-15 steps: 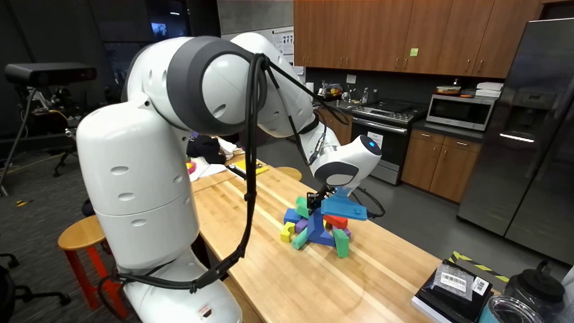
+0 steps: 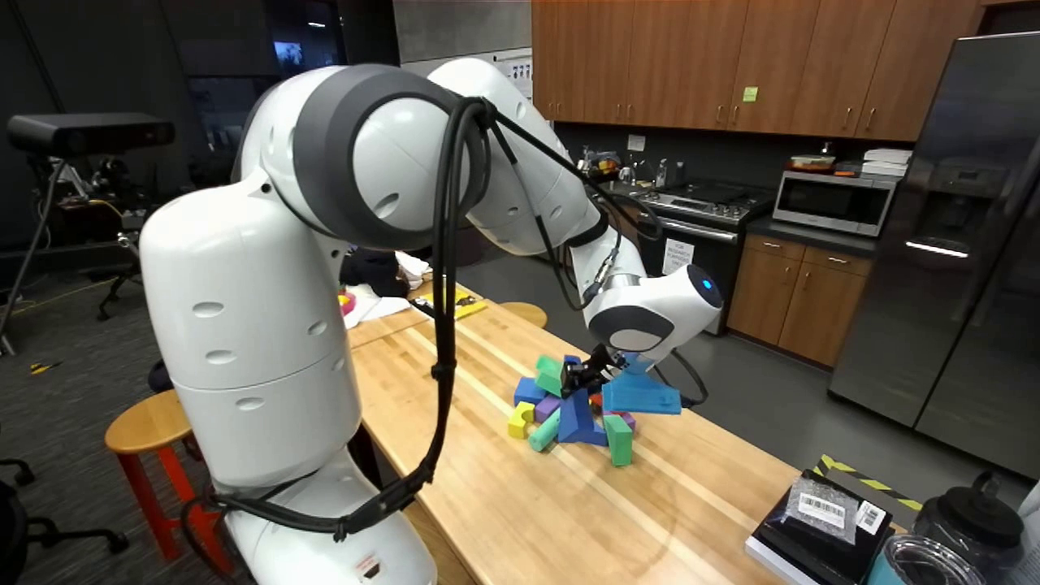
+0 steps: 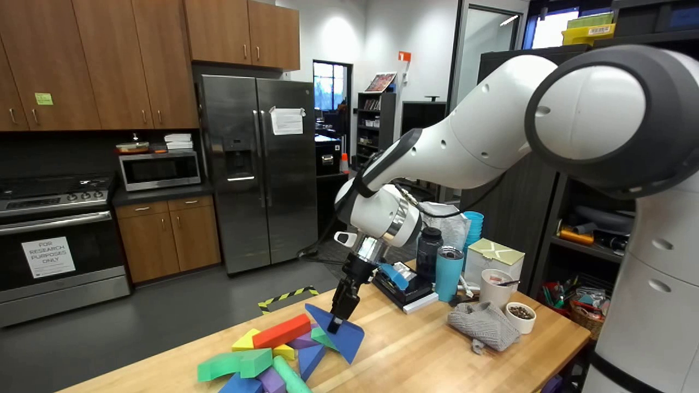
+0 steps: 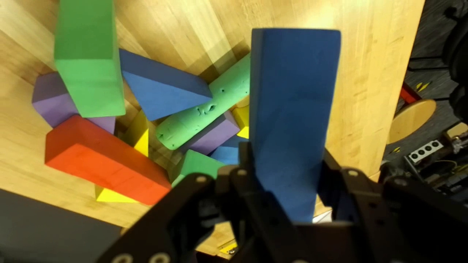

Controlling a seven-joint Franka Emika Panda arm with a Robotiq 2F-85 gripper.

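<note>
A blue triangular block (image 4: 294, 96) fills the space between the black fingers of my gripper, which is shut on it. In exterior view 2 the held blue block (image 3: 348, 341) hangs at a tilt at the right side of a pile; whether it touches the pile is unclear. Around it lie a red block (image 4: 105, 157), a tall green block (image 4: 87, 57), a second blue wedge (image 4: 164, 87), and a green cylinder (image 4: 206, 105). Purple blocks (image 4: 215, 133) and yellow blocks (image 4: 116, 195) sit among them, some partly covered.
The wooden table (image 2: 565, 517) is clear in front of the pile. Toward one end stand a black box (image 2: 824, 526), a teal tumbler (image 3: 449, 272), a grey cloth (image 3: 485, 324) and a small white bowl (image 3: 521, 317). One table edge runs close beside the red block.
In exterior view 1 my wrist has shifted right and slightly down, its tilt altered. The held blue block has tilted with it. The surrounding blocks look unmoved.
</note>
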